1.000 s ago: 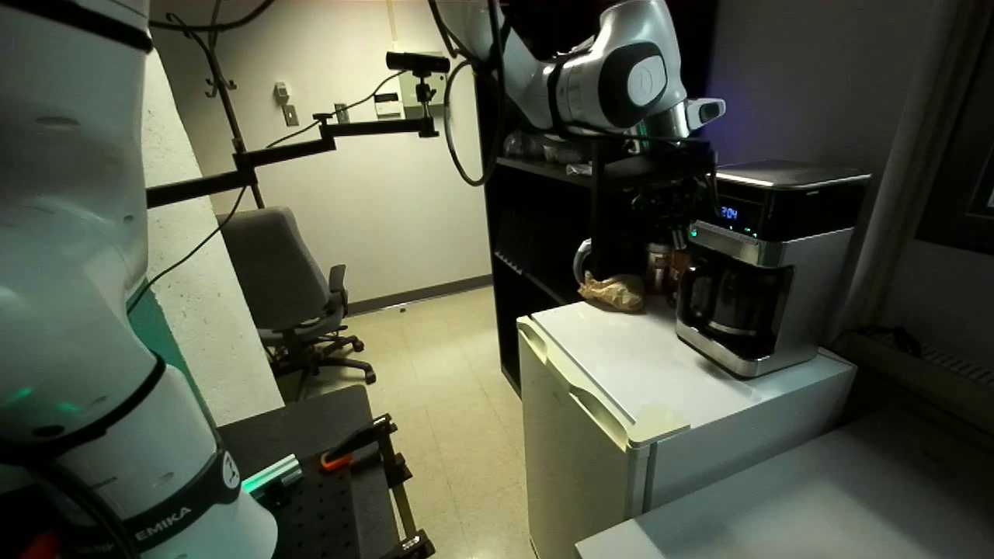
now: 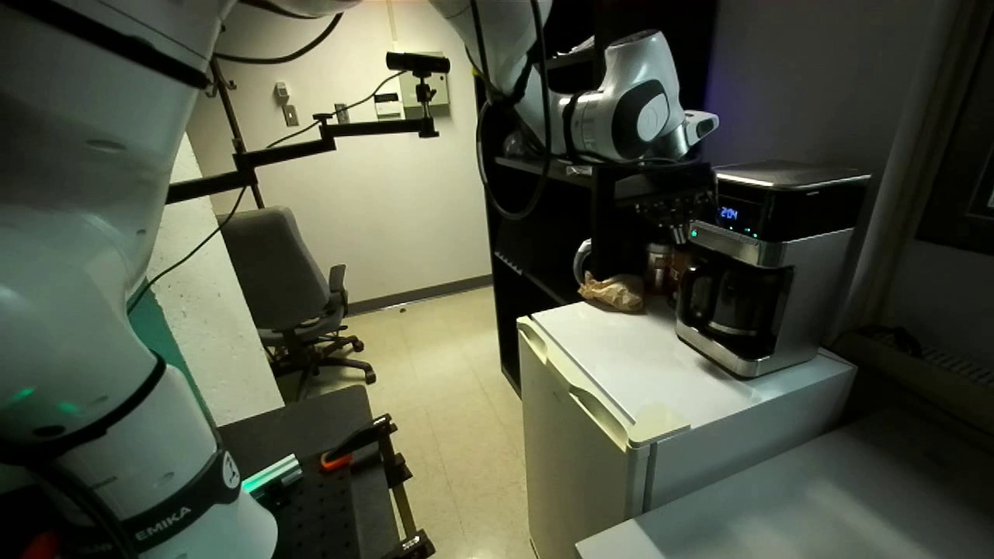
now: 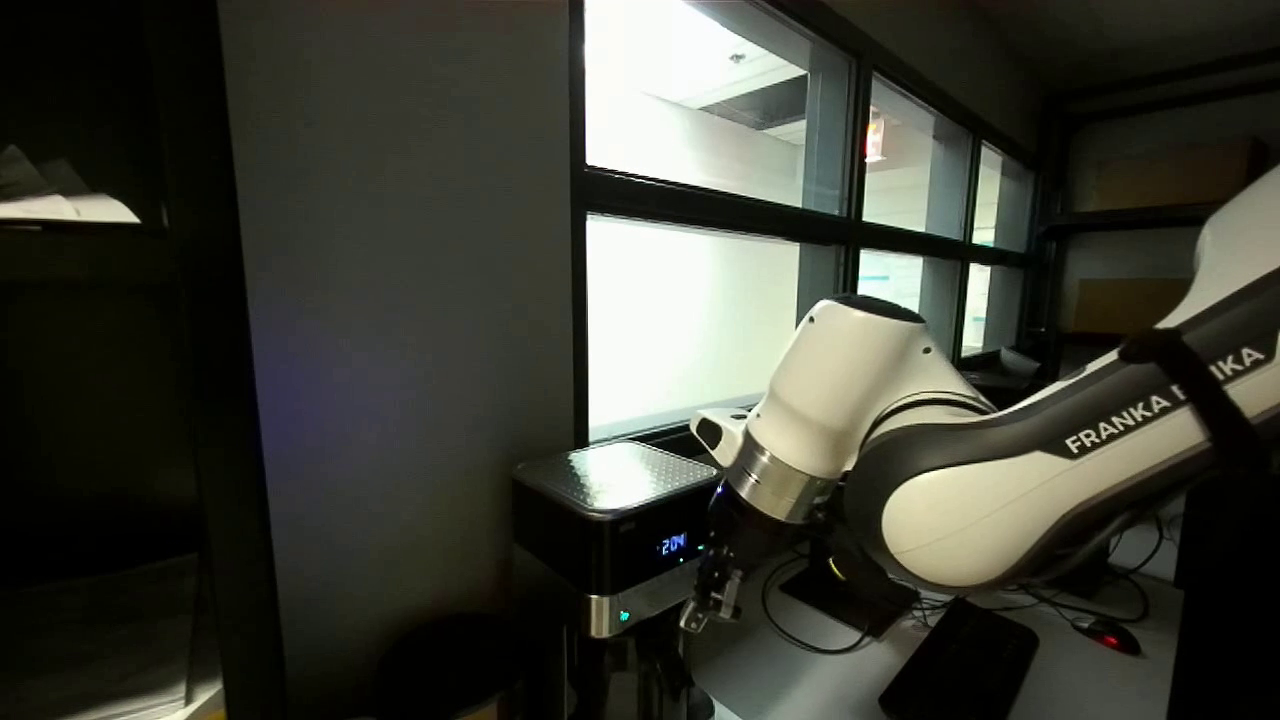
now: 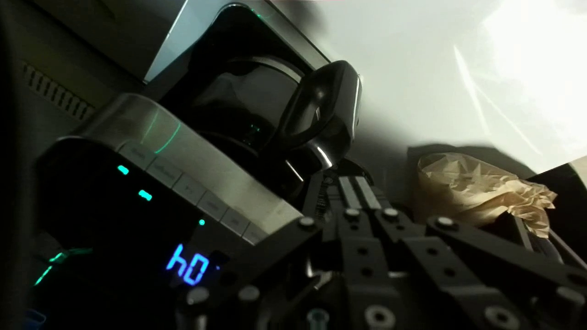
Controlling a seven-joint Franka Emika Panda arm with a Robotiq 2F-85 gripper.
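Note:
My gripper is shut, with nothing showing between its fingertips. It hangs beside the front of a black and steel coffee maker (image 2: 797,237), near the upper panel with the lit clock. In exterior view 2 the gripper (image 3: 710,618) points down alongside the machine's steel band. A carafe (image 4: 242,96) sits inside the coffee maker, its black handle (image 4: 330,123) facing outward. The wrist view shows the fingers apart from the button strip (image 4: 201,198), overlapping the area just past the carafe handle. Contact with anything cannot be made out.
The coffee maker stands on a white mini fridge (image 2: 606,359) whose front top is clear. A crumpled brown paper bag (image 2: 615,292) and jars (image 2: 658,265) lie close to the dark shelf. A keyboard (image 3: 960,660) and mouse (image 3: 1110,636) are on the desk behind.
The arm's forearm and wrist have shifted and tilted, the wrist housing sitting slightly lower. My gripper stays near the coffee maker's front. The coffee maker and paper bag have not moved.

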